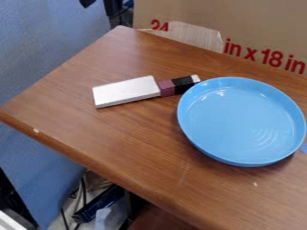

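A light blue round plate [240, 121] rests on the right part of the wooden table. To its upper left lies a flat object with a white blade-like part [125, 91], a maroon middle and a black end [184, 84] that reaches close to the plate's rim. A small dark shape shows at the top edge, left of centre; whether it is part of my gripper I cannot tell.
A cardboard box [240, 22] with red print stands behind the table. A blue fabric surface [42, 63] is on the left. Cables and bags lie below the table's left edge. The table's left and near parts are clear.
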